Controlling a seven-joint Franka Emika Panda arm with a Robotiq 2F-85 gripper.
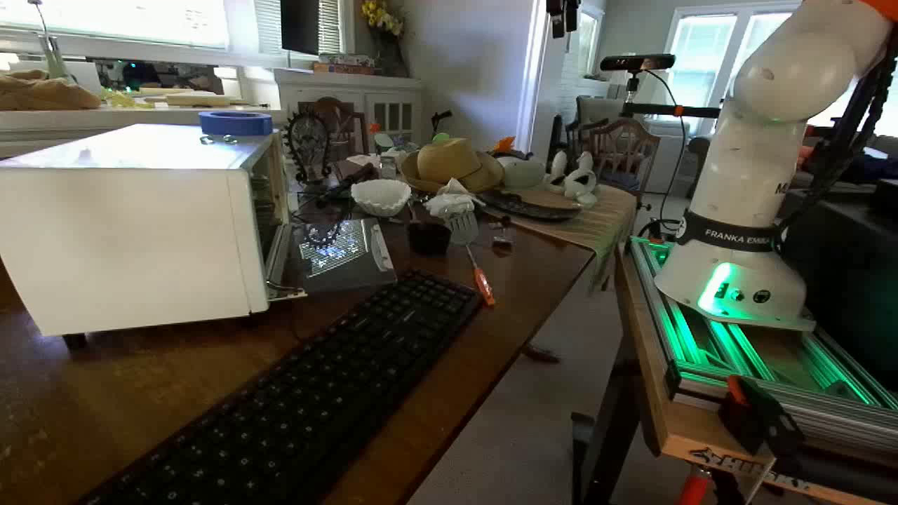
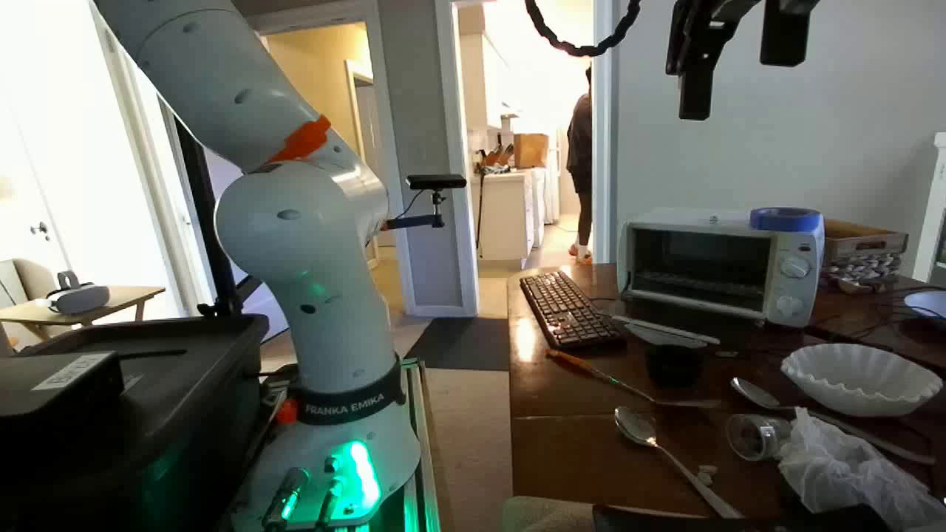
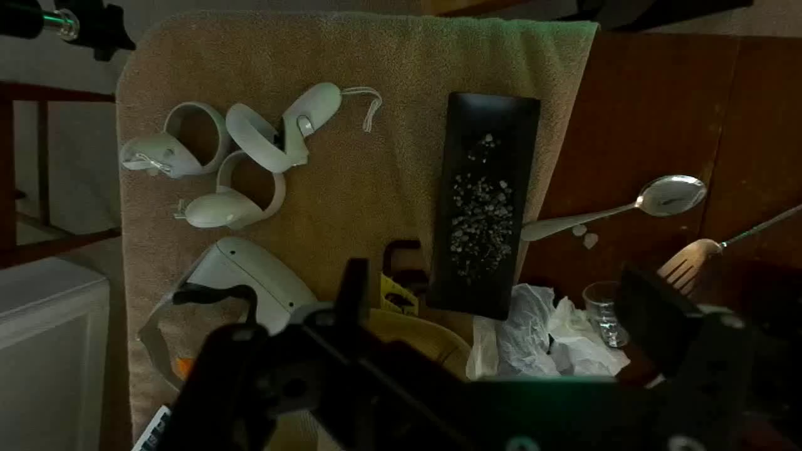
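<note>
High over the table, my gripper is open, its two dark fingers wide apart with nothing between them. In exterior view 2 the gripper (image 2: pixel 740 80) shows at the top right, well above the toaster oven (image 2: pixel 701 266); in exterior view 1 only a fingertip part shows at the top edge. Below it in the wrist view lies a black tray (image 3: pixel 481 203) scattered with small pale pebbles. A large spoon (image 3: pixel 671 195) rests with its handle end at the tray's edge. Crumpled white plastic (image 3: pixel 552 331) and a clear cup (image 3: pixel 603 308) sit close by.
A black keyboard (image 1: pixel 337 370) runs along the table edge. The fluted white bowl (image 2: pixel 860 377) and slotted spatula (image 1: pixel 463 227) stand among clutter. White VR controllers (image 3: pixel 225 207) and a headset (image 3: pixel 255 282) occupy the towel (image 3: pixel 361 45). A straw hat (image 1: pixel 446 161) is behind.
</note>
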